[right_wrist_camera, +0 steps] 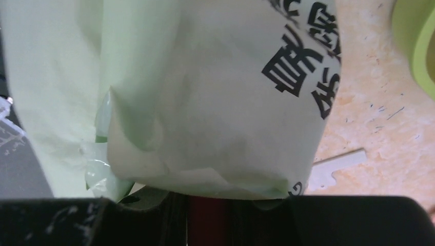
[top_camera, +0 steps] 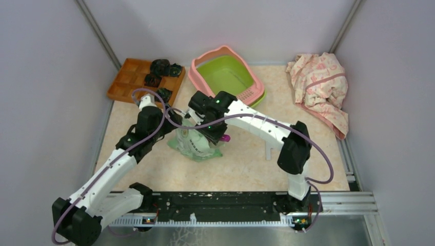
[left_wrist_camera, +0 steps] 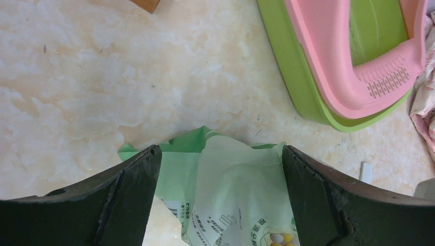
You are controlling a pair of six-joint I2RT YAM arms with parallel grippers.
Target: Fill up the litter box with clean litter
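A pale green printed litter bag (top_camera: pixel 195 143) lies crumpled at the table's centre-left. My left gripper is over it, fingers apart, with folded bag film between or just below them; whether they touch it I cannot tell. My right gripper (top_camera: pixel 210 133) is at the bag's right side; in the right wrist view it is shut at the bag's edge on something dark red, apparently the magenta handle (top_camera: pixel 224 138) seen from above. The pink-rimmed green litter box (top_camera: pixel 225 77) stands behind, at the back centre.
A wooden compartment tray (top_camera: pixel 128 82) with dark bundles is at the back left, a patterned cloth (top_camera: pixel 318 87) at the back right. A small pale flat piece (top_camera: pixel 268 151) lies right of the bag. The front right table is clear.
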